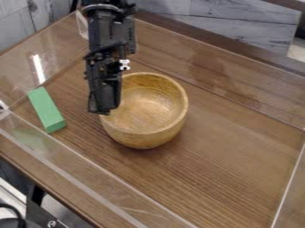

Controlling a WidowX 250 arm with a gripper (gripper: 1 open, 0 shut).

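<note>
My black gripper [105, 100] hangs at the upper left, its tip over the left rim of a round wooden bowl [155, 116], shut with nothing visible between its fingers. The bowl's visible inside looks empty; the arm hides part of its rim. A green block [46, 109] lies on the table just left of the bowl.
The wooden table [215, 169] is clear to the right of the bowl and in front. A marble-patterned panel [238, 22] stands along the back. Black cables show at the lower left edge, and a small white object at the left edge.
</note>
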